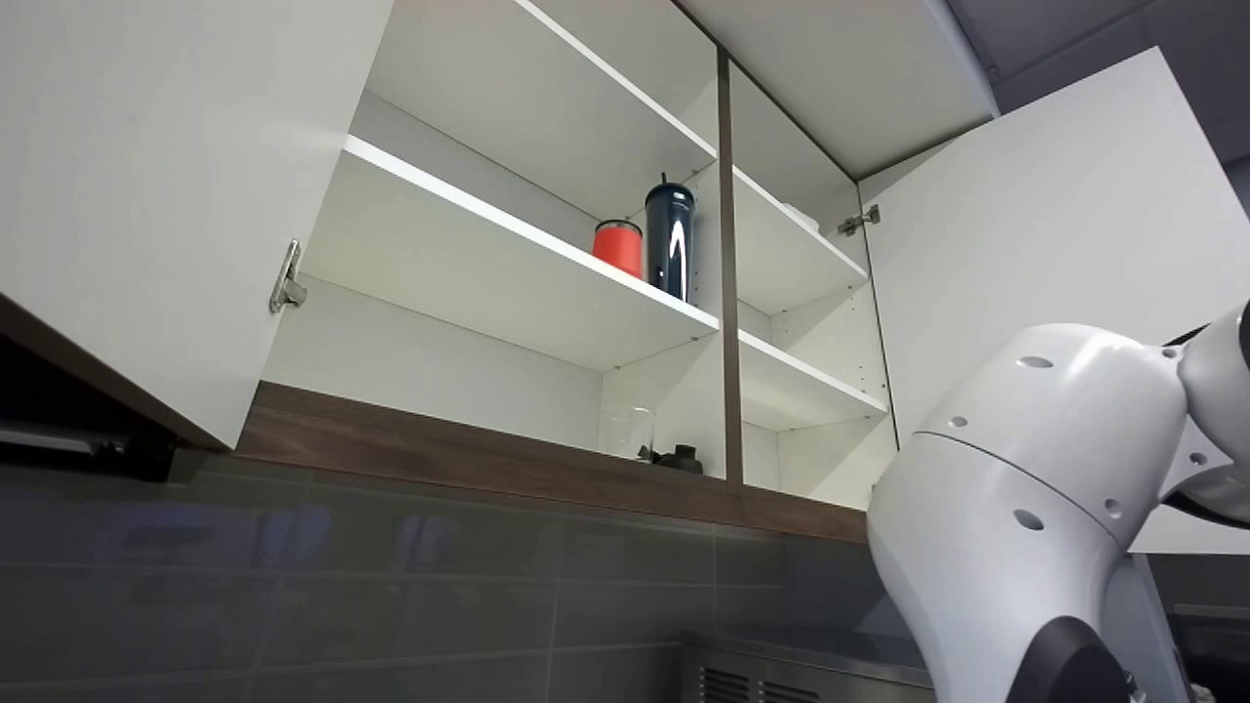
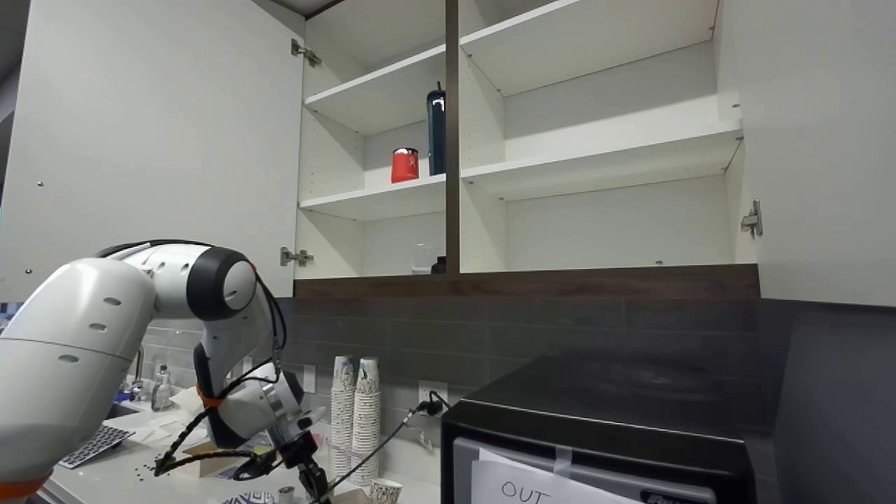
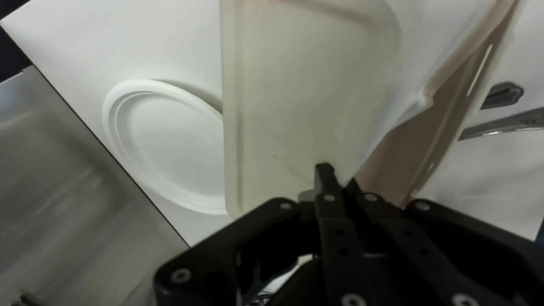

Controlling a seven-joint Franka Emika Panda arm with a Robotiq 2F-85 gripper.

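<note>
My gripper is shut at the bottom of the wrist view, its dark fingertips close together. Just beyond them lies a cream, rounded rectangular sheet or tray (image 3: 301,102). A white fold (image 3: 380,135) along its right side narrows to a point at the fingertips; whether any of it is pinched, I cannot tell. Under that fold shows a brown tray (image 3: 423,148). A white oval-looking plate (image 3: 173,148) is partly covered at the left. In exterior view 2 the gripper (image 2: 316,484) points down low over the counter, its tips near the bottom edge.
Stacked paper cups (image 2: 367,420) stand behind the gripper, with a black microwave (image 2: 588,420) to the right. Metal cutlery (image 3: 505,122) lies beside the brown tray. Overhead, the open cabinet holds a red cup (image 2: 404,164) and a dark tumbler (image 2: 436,130).
</note>
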